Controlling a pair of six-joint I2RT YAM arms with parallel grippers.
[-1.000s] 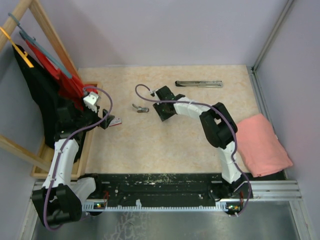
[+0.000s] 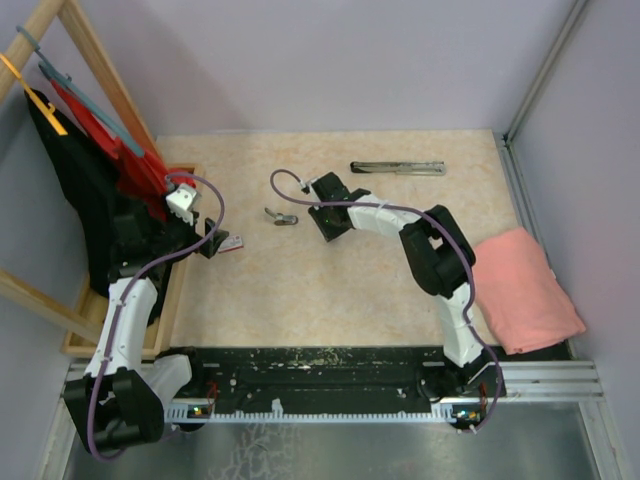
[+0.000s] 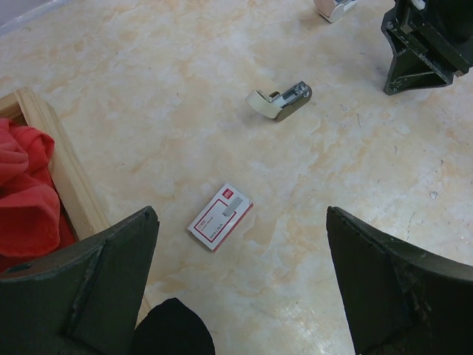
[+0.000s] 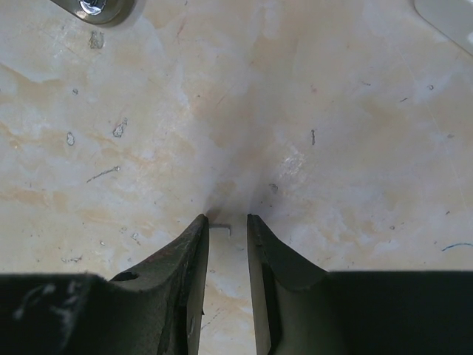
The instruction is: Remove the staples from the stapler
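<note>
The small stapler point(image 2: 282, 217) lies folded open on the table left of my right gripper point(image 2: 326, 234). It shows whole in the left wrist view point(image 3: 281, 102); only its rounded end point(image 4: 93, 6) enters the right wrist view. There, my right gripper points down with a narrow gap between its fingertips. A tiny thin dark line, perhaps a staple point(image 4: 220, 226), shows on the table in that gap; whether it is touched cannot be told. My left gripper stands wide open and empty above a white and red staple box point(image 3: 219, 217).
A long metal tool point(image 2: 398, 168) lies at the back. The wooden crate point(image 2: 176, 315) with hanging clothes borders the left side, and a folded pink cloth point(image 2: 525, 290) lies at right. The table's front middle is free.
My right gripper has closed slightly at its fingertips. The left arm, the stapler and the box stay where they were.
</note>
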